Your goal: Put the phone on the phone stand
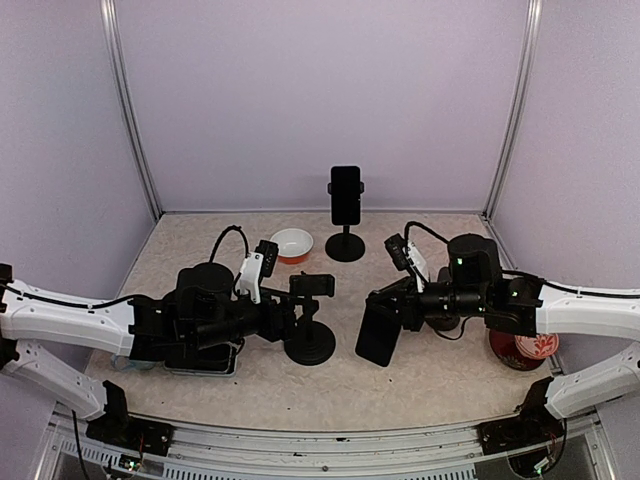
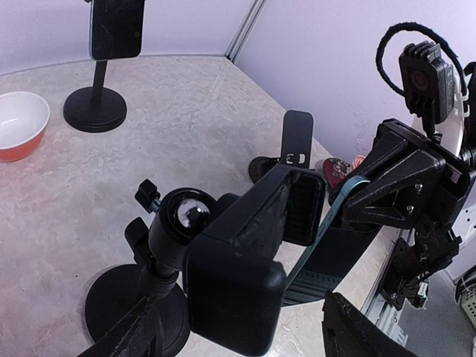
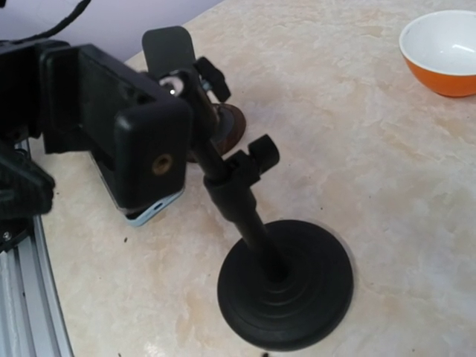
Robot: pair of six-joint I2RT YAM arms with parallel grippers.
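Note:
A black phone stand [image 1: 310, 340] with a bracket head [image 2: 234, 297] stands at the front middle. My left gripper is open at that head, its fingers on either side of the bracket's near end. Just right of the stand my right gripper [image 1: 385, 297] is shut on the phone [image 1: 377, 335], which hangs tilted, dark face showing in the top view, pale blue edge [image 2: 327, 223] in the left wrist view. In the right wrist view the bracket [image 3: 149, 134] hides part of another phone, which lies on the table at the left.
A second stand holding a dark phone [image 1: 346, 195] stands at the back. A white-and-orange bowl [image 1: 293, 243] is left of it. Red dishes [image 1: 515, 355] sit at the right, behind the right arm; a dark tray [image 1: 200, 365] lies at the left. The back of the table is mostly clear.

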